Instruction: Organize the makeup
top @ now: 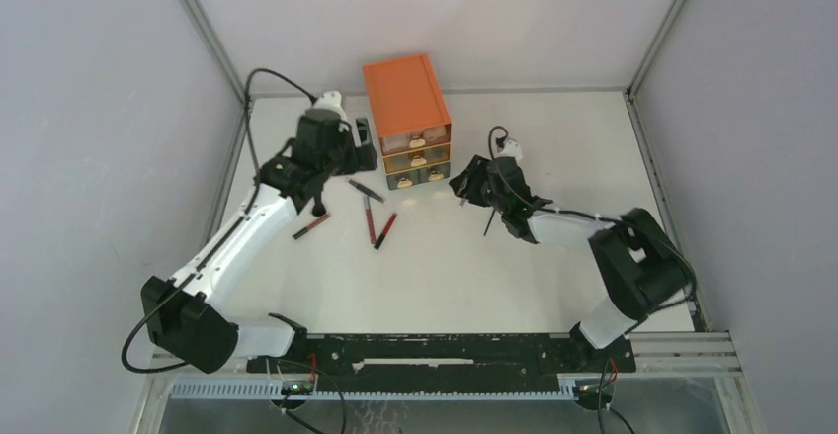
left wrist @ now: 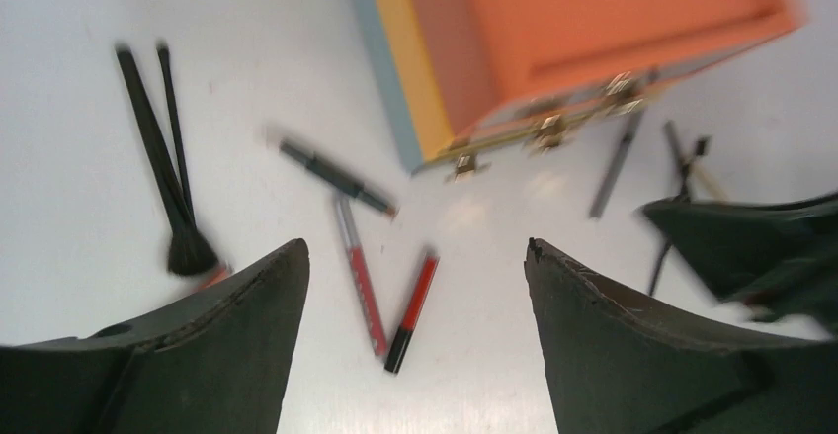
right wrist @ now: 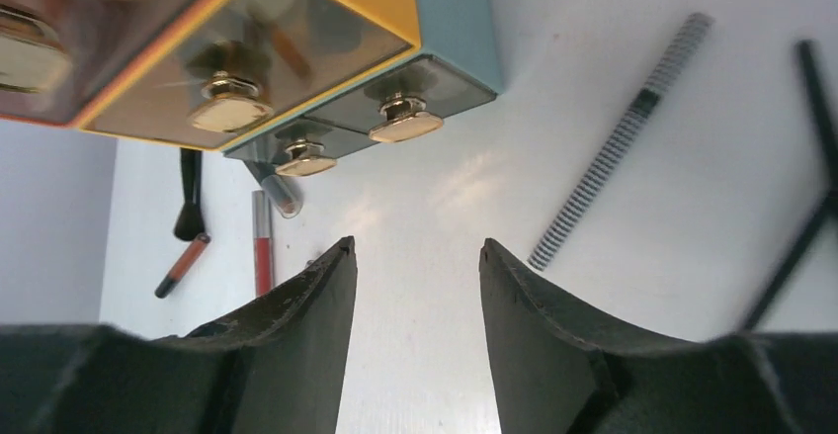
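The orange organizer [top: 403,93] stands at the back, with small gold-handled drawers [right wrist: 415,88] shut. Loose makeup lies on the table: a red-and-black pencil [left wrist: 415,305], a red tube [left wrist: 361,286], a dark stick [left wrist: 328,173], a black brush [left wrist: 158,147] and a striped pencil [right wrist: 613,147]. My left gripper hangs high left of the organizer, open, with nothing between its fingers. My right gripper is open just right of and in front of the organizer's drawers, empty, beside the striped pencil.
More blurred dark sticks [right wrist: 796,256] lie at the right gripper's side. The front middle of the table [top: 435,286] is clear. Walls enclose the table at back and sides.
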